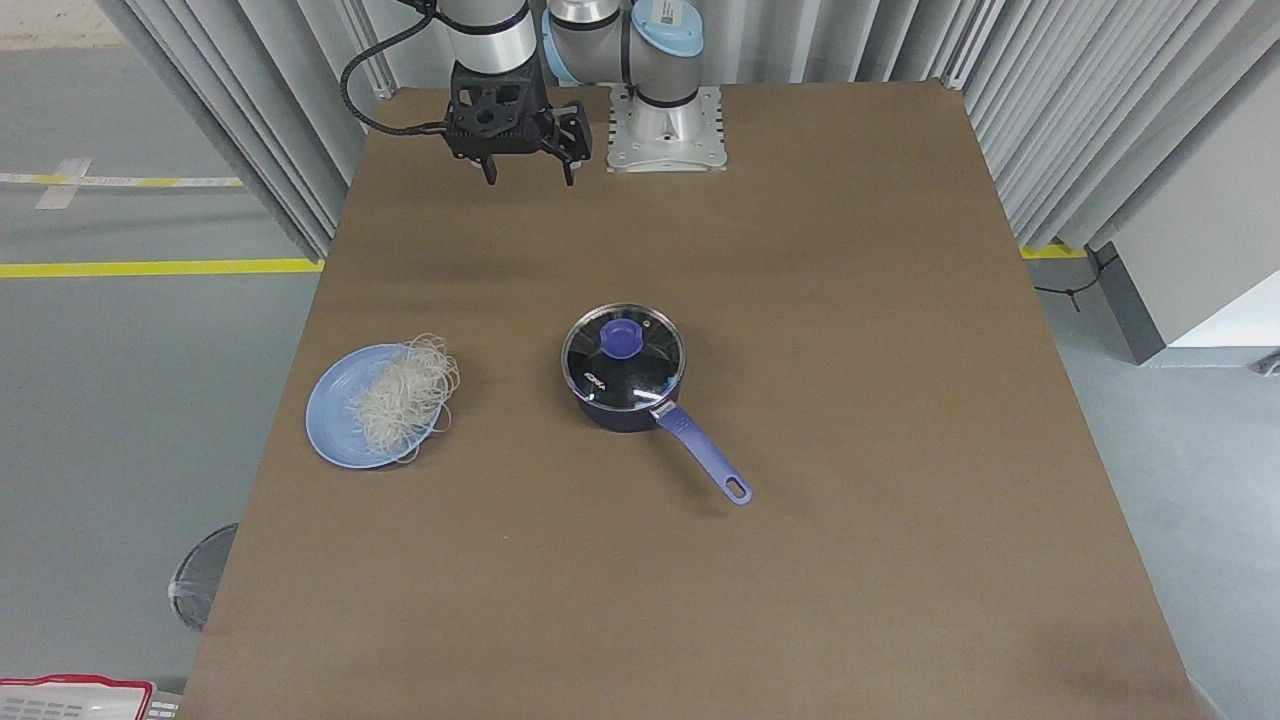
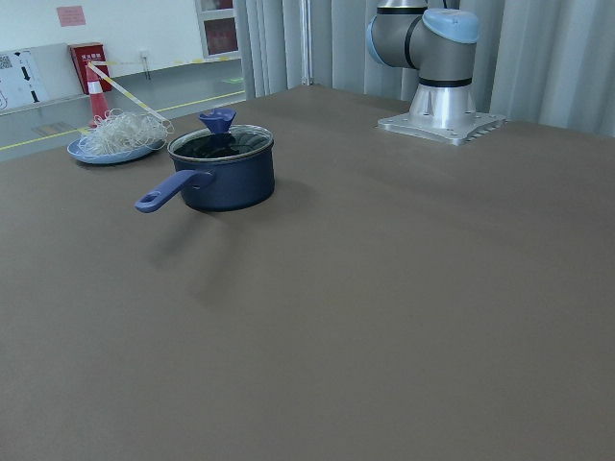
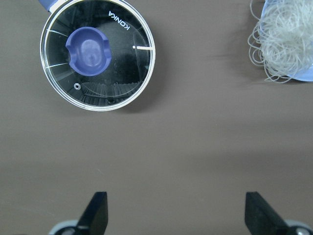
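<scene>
A dark blue saucepan (image 1: 612,396) with a glass lid, a blue lid knob (image 3: 88,51) and a long blue handle (image 2: 173,188) stands on the brown table (image 1: 840,504). To its left in the front view, a light blue plate (image 1: 336,414) holds a tangle of white noodle-like strands (image 1: 403,402), some hanging over the rim. My gripper (image 1: 530,168) is raised over the far part of the table, above and away from pan and plate; in the wrist view its two fingers stand wide open with nothing between them.
The robot's mounting plate (image 1: 666,150) sits at the far edge, before grey curtains. The near and right parts of the table are clear. A red-rimmed basket (image 1: 72,696) and a transparent bin (image 1: 198,576) are off the table at the left.
</scene>
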